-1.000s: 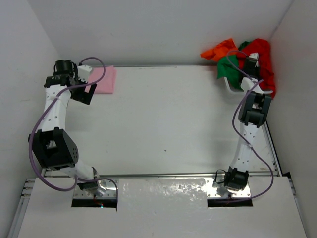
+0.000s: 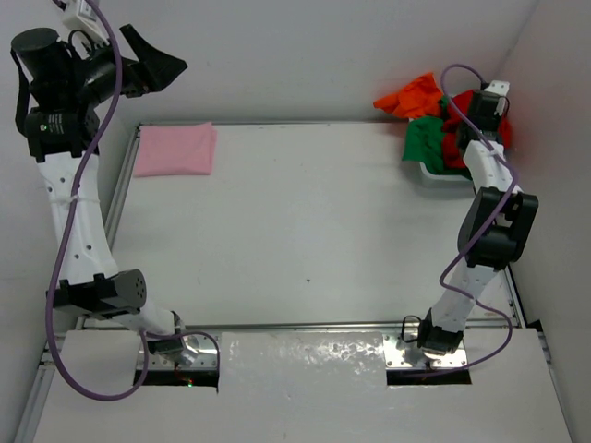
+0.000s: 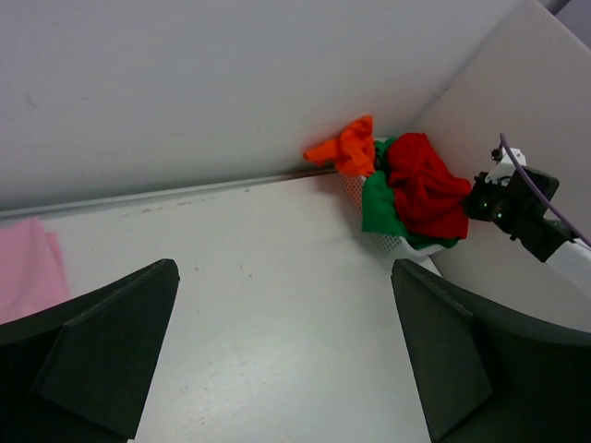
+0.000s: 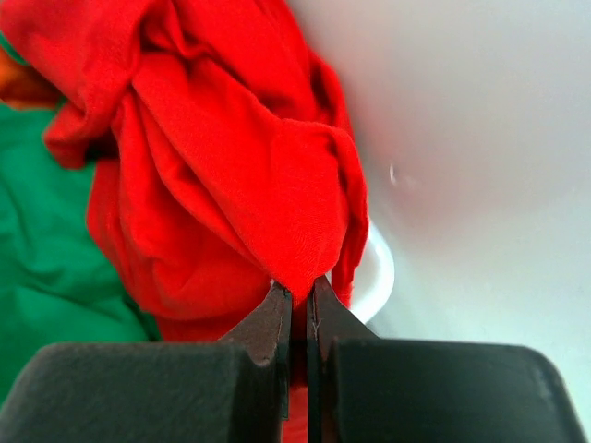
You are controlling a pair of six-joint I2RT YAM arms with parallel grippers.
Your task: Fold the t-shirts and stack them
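Note:
A pink shirt (image 2: 174,149), folded into a flat rectangle, lies at the table's back left corner. At the back right, a white basket (image 2: 445,180) holds crumpled shirts: a green shirt (image 2: 423,143), an orange shirt (image 2: 412,96) hanging over the rim, and a red shirt (image 4: 222,175). My right gripper is shut on a pinched fold of the red shirt, above the basket's right side. My left gripper stands open and empty, raised high over the left edge; its fingers (image 3: 102,346) show wide apart in the left wrist view.
The middle of the white table (image 2: 295,221) is bare. Walls stand close behind the basket and to its right, with the right wall (image 4: 480,185) near my right gripper. Purple cables loop along both arms.
My left arm has risen and swung back and left, uncovering the pink shirt. The right arm has moved to the right and up at the basket, and the red shirt has bunched toward its gripper.

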